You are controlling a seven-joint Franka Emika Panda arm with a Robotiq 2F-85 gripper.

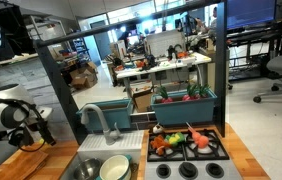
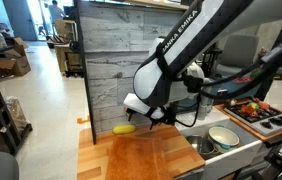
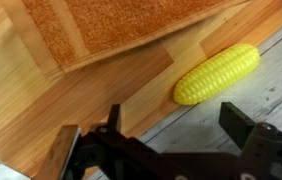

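Note:
A yellow corn cob (image 3: 218, 75) lies on the wooden counter in the wrist view, beside an orange towel (image 3: 111, 28) and close to a grey wood-grain panel. My gripper is open, its two fingers apart with nothing between them. The corn is just beyond the fingertips, nearer the right one. Exterior view 2 has the corn (image 2: 124, 129) at the foot of the panel, with my gripper (image 2: 153, 120) to its right. In exterior view 1 the arm (image 1: 19, 108) is at the far left and mostly hides the corn.
The grey panel (image 2: 116, 75) rises right behind the corn. A sink holding a pale bowl (image 1: 114, 168) is beside the towel area, with a faucet (image 1: 103, 122) behind it. Farther right are a stove (image 1: 187, 152) with toy food and a blue bin (image 1: 184, 106).

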